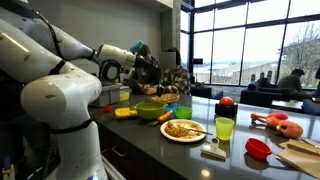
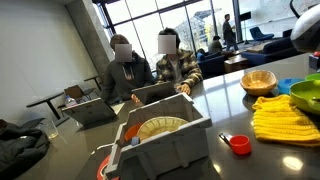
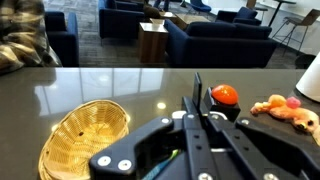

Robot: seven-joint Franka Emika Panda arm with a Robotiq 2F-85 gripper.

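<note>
My gripper reaches over the table in the wrist view, its dark fingers drawn close together. What lies between them is thin and dark. In exterior view 1 the hand is a dark shape beyond the green bowl [image 1: 150,109], hard to separate from the people behind. A wicker basket [image 3: 85,140] rests on the table, left of the gripper in the wrist view. Farther off, a red round thing [image 3: 225,94] sits on a black stand.
A plate of food [image 1: 183,131], a yellow-green cup [image 1: 224,128] and a red bowl [image 1: 258,149] occupy the near table. In exterior view 2 there is a grey bin [image 2: 172,150] and a yellow cloth [image 2: 281,120]. Two people sit across the table.
</note>
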